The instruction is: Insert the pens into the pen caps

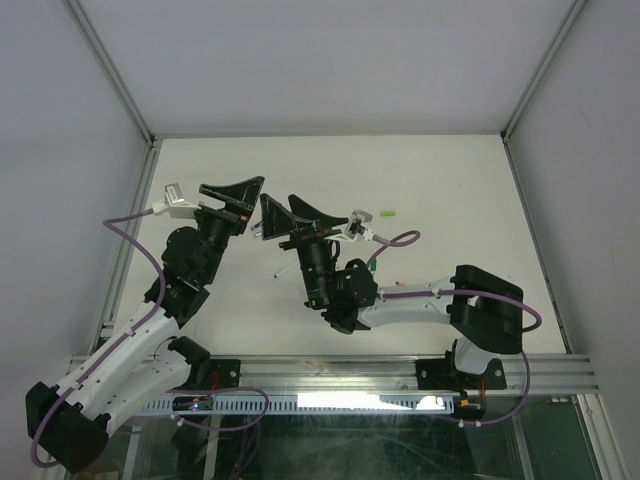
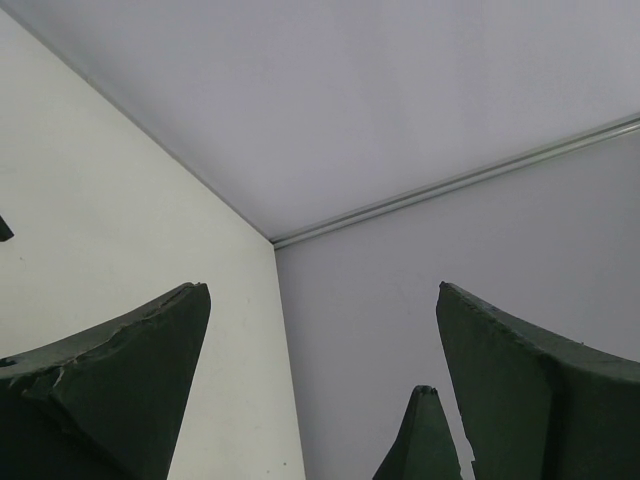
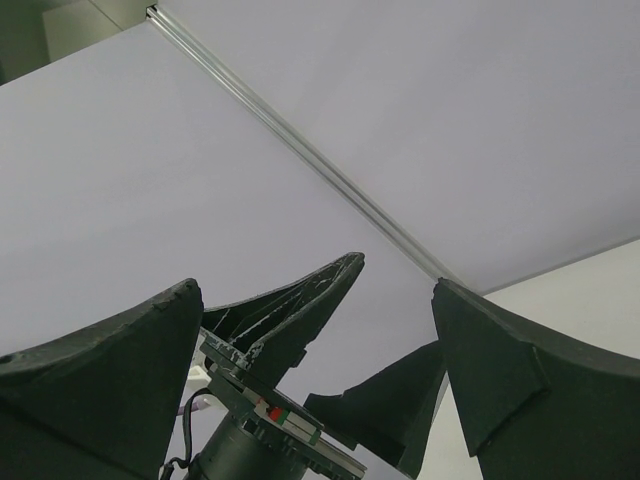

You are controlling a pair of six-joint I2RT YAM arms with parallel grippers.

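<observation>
In the top view my left gripper (image 1: 250, 205) and my right gripper (image 1: 278, 198) face one another above the left-middle of the white table. Both are open, with nothing visible between their fingers. Small items lie on the table: a slim pale stick (image 1: 286, 270), a bright green piece (image 1: 388, 213) and a darker green piece (image 1: 373, 265). Which are pens and which are caps is too small to tell. In the right wrist view, the left gripper's finger (image 3: 305, 310) shows beyond my spread right fingers. Only a dark tip (image 2: 5, 231) appears on the table in the left wrist view.
A small bluish item (image 1: 257, 228) lies partly hidden near the right gripper. The right arm (image 1: 410, 305) crosses the table's front part and covers some of it. Grey walls (image 1: 330, 65) enclose the table; its back right (image 1: 450, 190) is clear.
</observation>
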